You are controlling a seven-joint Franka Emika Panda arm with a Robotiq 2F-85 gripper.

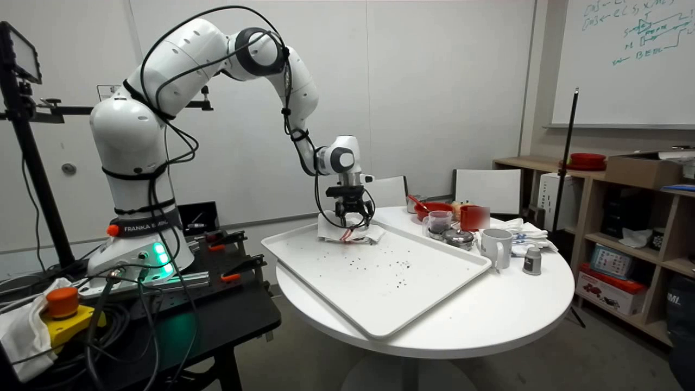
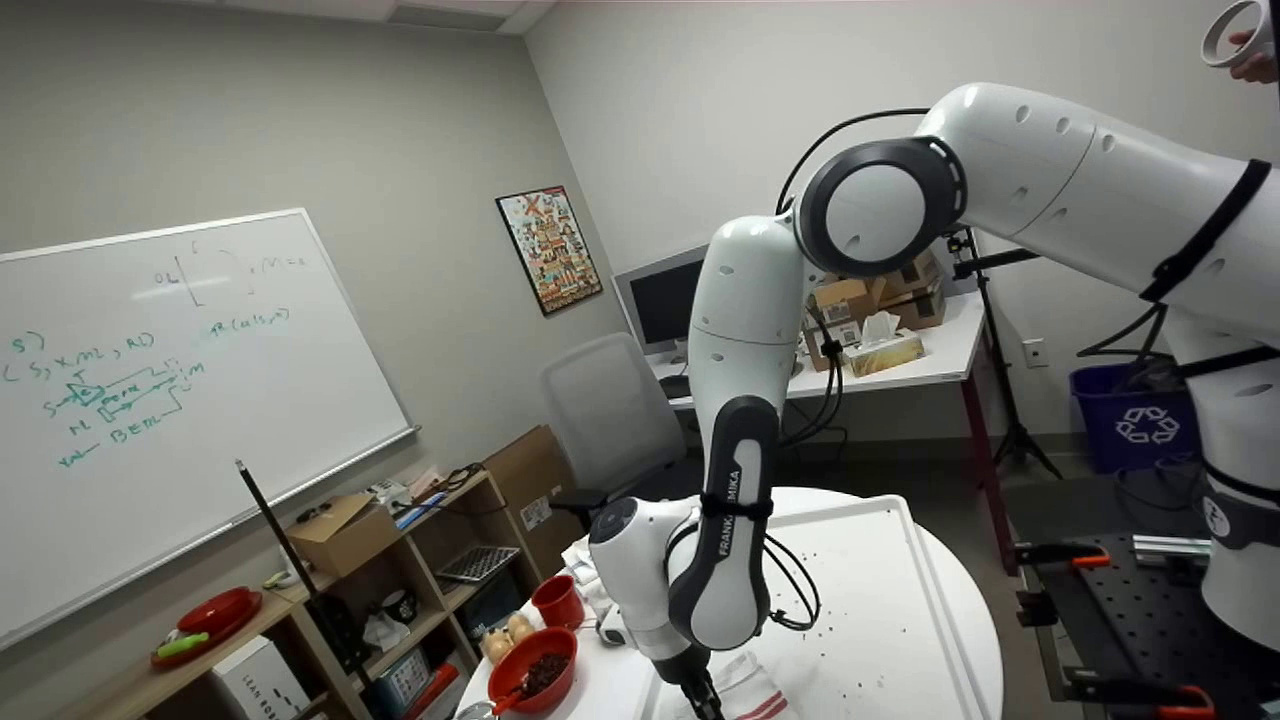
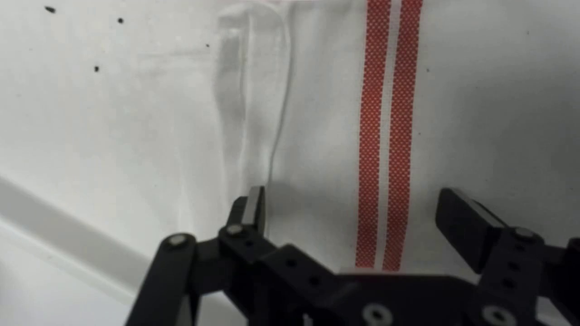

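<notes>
A white cloth (image 3: 321,136) with two red stripes lies on the far corner of the white tray (image 1: 365,287). My gripper is over it with the fingers spread wide. In the wrist view the stripes run between the fingers; the left finger (image 3: 255,209) sits by the cloth's folded edge and the right finger (image 3: 462,222) is above its plain part. Whether the tips touch the fabric I cannot tell. In exterior view 1 the cloth (image 1: 335,231) is partly behind the gripper (image 1: 352,225). Dark crumbs (image 1: 398,264) are scattered over the tray.
Beyond the tray's right side stand a grey mug (image 1: 496,247), a small grey shaker (image 1: 532,262), a lidded metal pot (image 1: 459,238), a red cup (image 2: 559,602) and a red bowl (image 2: 537,667) of dark bits. The tray's near part is clear apart from crumbs.
</notes>
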